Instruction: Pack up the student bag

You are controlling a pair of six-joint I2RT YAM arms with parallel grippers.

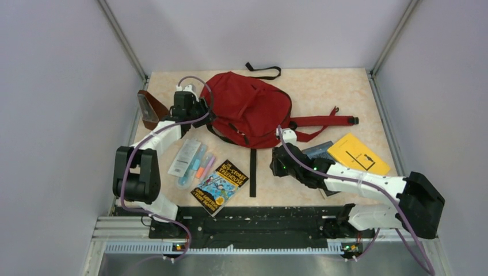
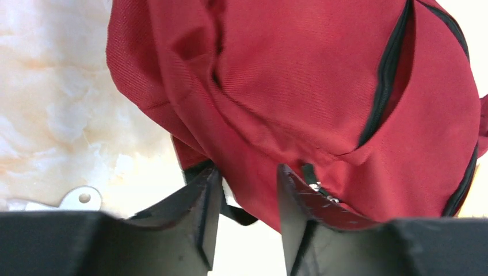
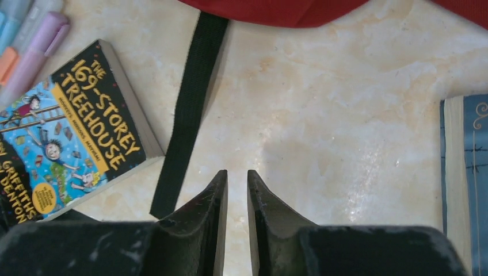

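Note:
The red bag [image 1: 239,103] lies at the back middle, on its side with creased cloth. At its left edge is my left gripper; its fingers stand apart, and a fold of red cloth runs between them in the left wrist view. Whether they touch the fold is hard to tell. Below the bag, over bare table, my right gripper is open by a narrow gap with nothing in it. To its left lies the treehouse book [image 3: 75,129]. A blue book [image 3: 475,167] is on the right, beneath the right arm in the top view, beside a yellow book [image 1: 357,154].
A clear case [image 1: 194,167] with bright markers and a white flat item [image 1: 184,157] lie left of the book. A brown holder [image 1: 152,110] stands at the far left. Black strap [image 1: 252,172] and red straps [image 1: 322,121] trail from the bag. The back right is clear.

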